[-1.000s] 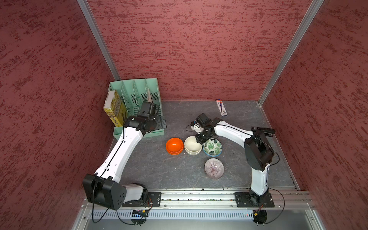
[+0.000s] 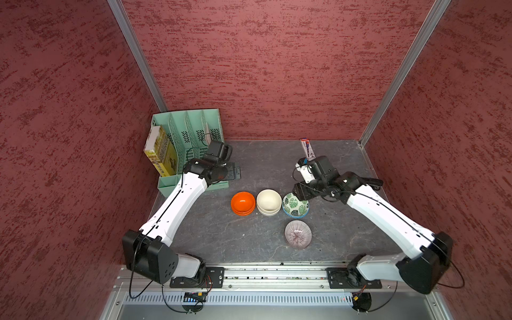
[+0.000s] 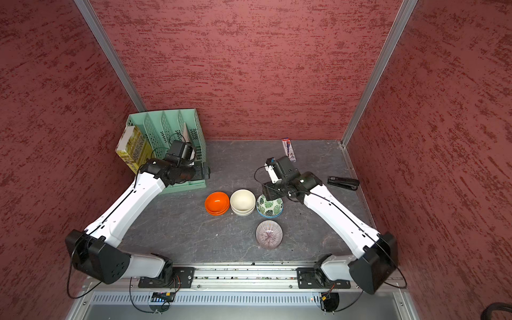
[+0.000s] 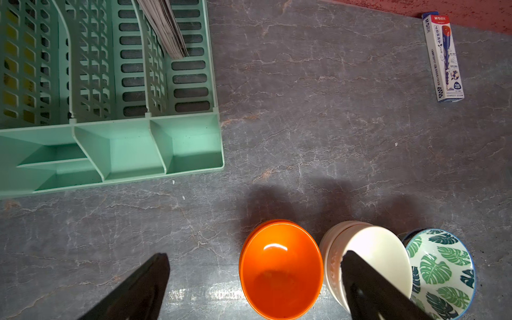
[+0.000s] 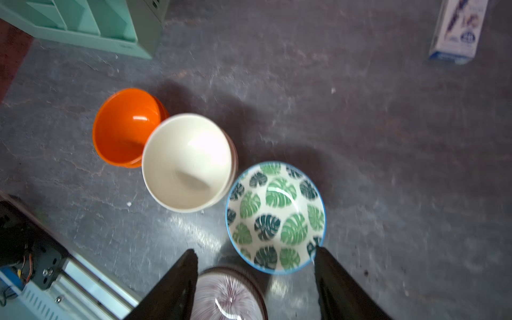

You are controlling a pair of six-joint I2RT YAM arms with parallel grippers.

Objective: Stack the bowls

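Orange bowls (image 2: 243, 202), cream bowls (image 2: 268, 200) and leaf-patterned bowls (image 3: 268, 209) sit in a row at the middle of the table, each group apparently nested. A pinkish ribbed bowl (image 3: 268, 234) is in front of the leaf one. My right gripper hangs well above the leaf bowls, its fingers apart with nothing held. My left gripper is open, higher up by the rack, its fingers framing the orange bowls in the left wrist view.
A mint rack (image 2: 192, 128) with a yellow box (image 2: 160, 149) fills the back left. A small pencil box (image 4: 442, 56) lies at the back right, a black stapler (image 3: 343, 182) at the right edge. The front left is clear.
My right arm has swung right, from over the cream bowls to over the leaf-patterned ones. My left arm has moved slightly to the right. The bowls look unmoved.
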